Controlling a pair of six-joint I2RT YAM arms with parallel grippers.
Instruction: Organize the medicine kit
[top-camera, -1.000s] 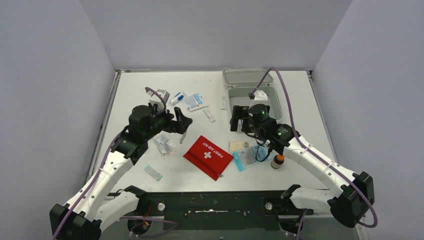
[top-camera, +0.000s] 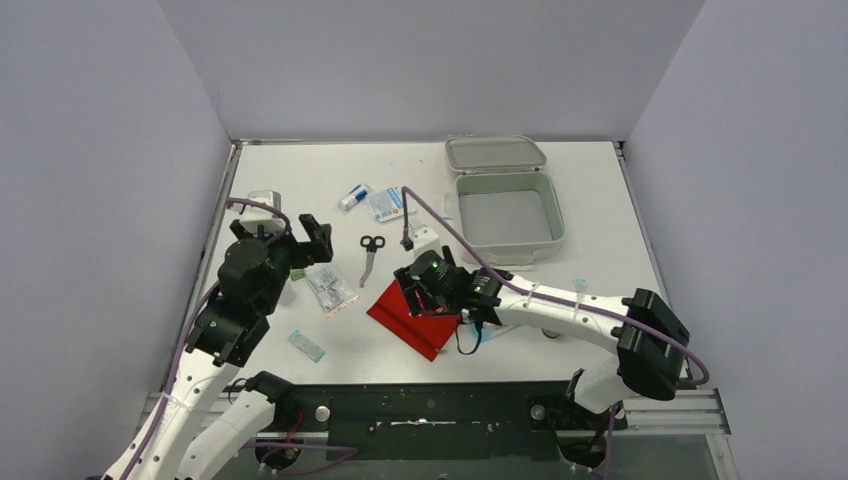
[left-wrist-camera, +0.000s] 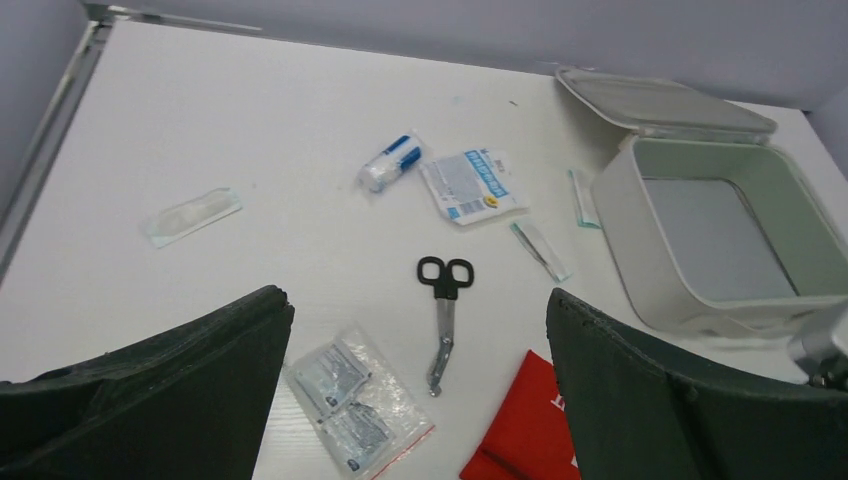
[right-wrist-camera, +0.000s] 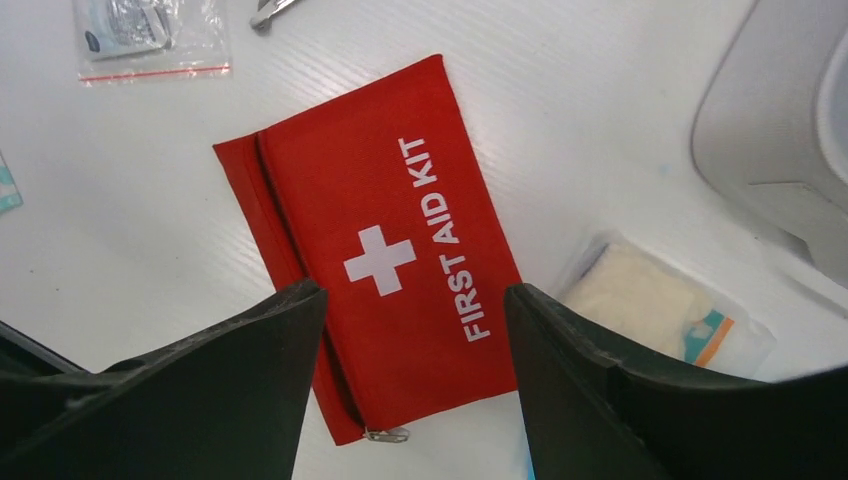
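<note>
The red first aid pouch (right-wrist-camera: 440, 300) lies flat on the white table, its zip edge toward the front left. Above it, my right gripper stands part open with nothing between its fingers, and its arm covers part of the pouch in the top view. My left gripper is open and empty over the left side of the table. Scissors (left-wrist-camera: 446, 310), a clear bag of small packets (left-wrist-camera: 358, 405), a blue-marked roll (left-wrist-camera: 393, 162) and a white-blue packet (left-wrist-camera: 472, 186) lie loose. The open kit box (top-camera: 560, 246) appears empty.
Behind the box its lid (top-camera: 495, 153) lies folded back. A beige packet (right-wrist-camera: 635, 300) rests right of the pouch. Narrow packets (left-wrist-camera: 540, 250) lie left of the box, another (top-camera: 306, 346) near the front edge. Free table shows at the back left.
My right gripper has moved left and forward from over the box to above the red pouch. The left gripper has drawn back to the left, uncovering the scissors.
</note>
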